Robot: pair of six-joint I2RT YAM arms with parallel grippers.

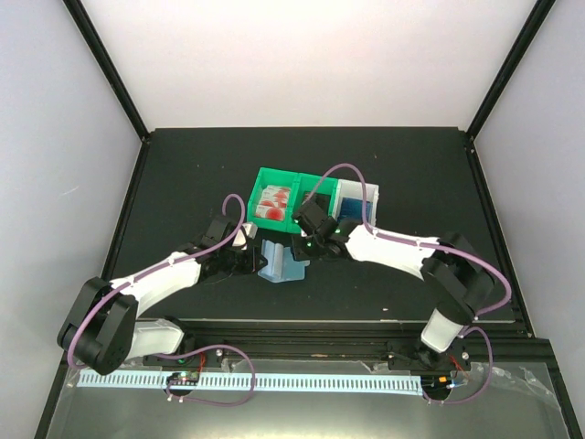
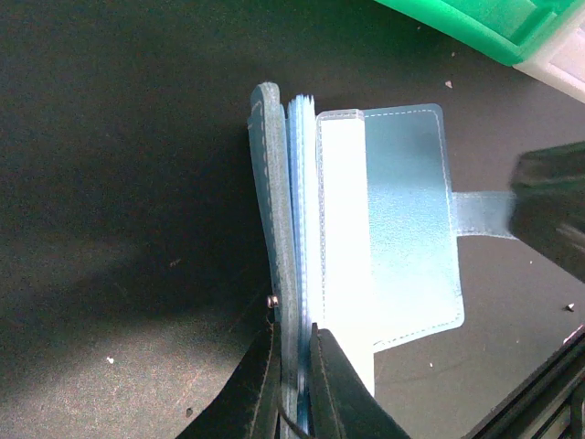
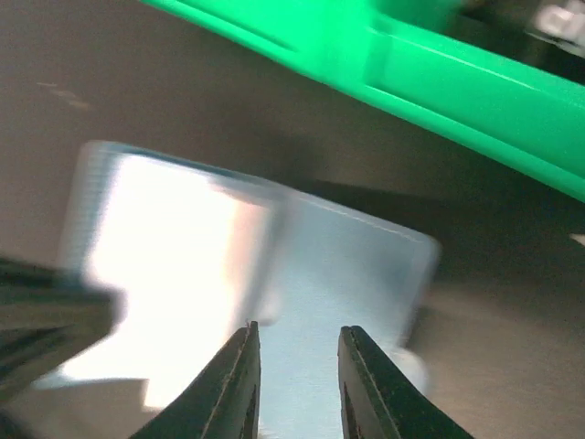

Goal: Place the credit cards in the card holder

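The light-blue card holder [image 2: 416, 229] stands open on the black table, its front cover spread to the right and its pale inner leaves upright. Its spine side is clamped by my left gripper, shut on it. A short strap [image 2: 484, 213] sticks out from the cover's right edge. Close to the strap's end is my right gripper [image 1: 297, 249]. In the right wrist view its fingers [image 3: 239, 375] look a small gap apart with the blue cover behind; whether they pinch anything is unclear. Red-and-white cards [image 1: 273, 203] lie in the green box's left compartment.
The green box [image 1: 260, 179] stands just behind the holder, with dark things in its right compartment. A white box [image 1: 373, 190] with something blue inside adjoins it on the right. Bare table [image 1: 183, 160] lies to the left and at the back.
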